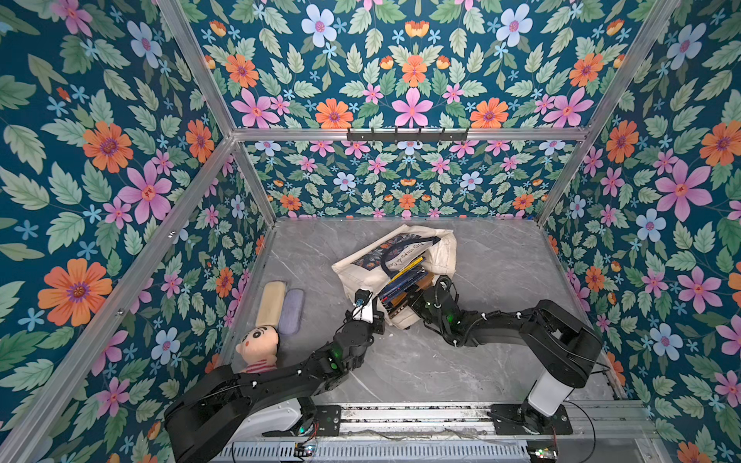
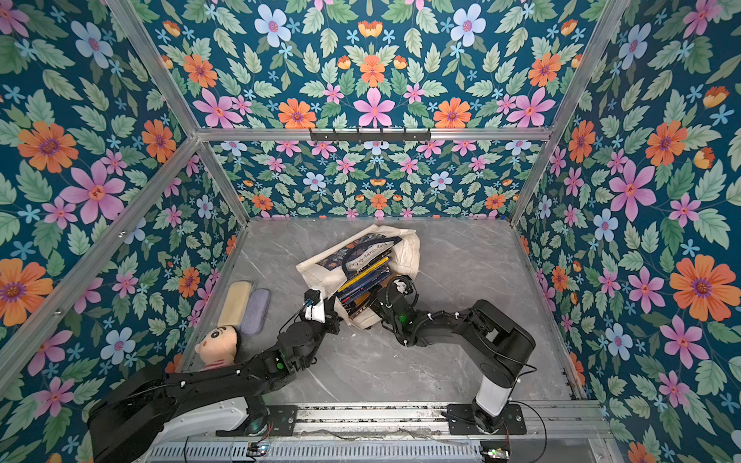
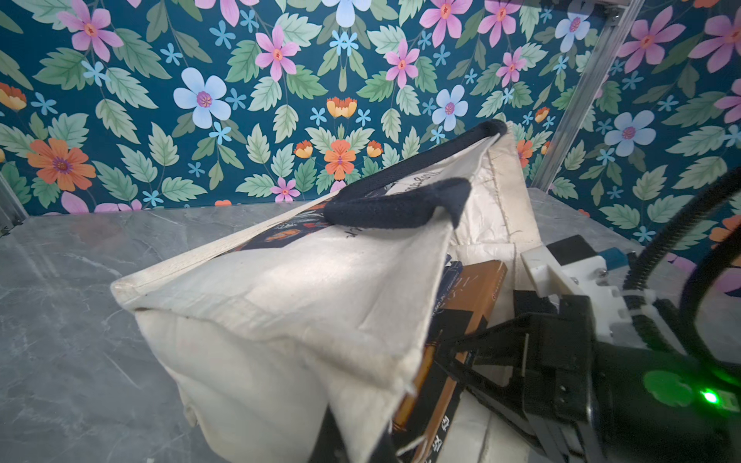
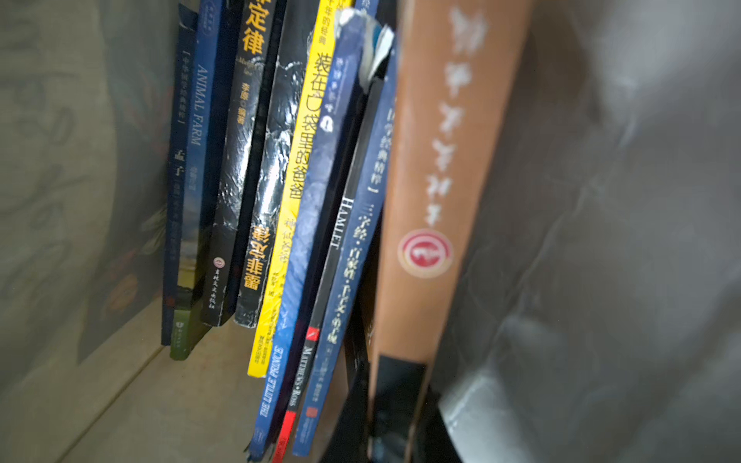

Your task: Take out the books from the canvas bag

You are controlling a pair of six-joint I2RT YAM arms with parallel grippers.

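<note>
The cream canvas bag [image 1: 362,279] lies open toward the front, with books [image 1: 403,285] standing side by side inside. In the right wrist view, my right gripper is shut on the brown book [image 4: 444,154], its spine facing the camera. To the left of that book stand a blue book [image 4: 351,254], a yellow book [image 4: 297,185] and several others. The left gripper pinches the bag's mouth edge in the left wrist view, pulling the cloth taut into a corner. Bag cloth hides part of the books there.
A doll [image 1: 258,345], a beige case [image 1: 270,303] and a lilac case [image 1: 291,311] lie on the left. The grey table [image 1: 501,266] is clear to the right of the bag. Both arms are close together at the bag's mouth.
</note>
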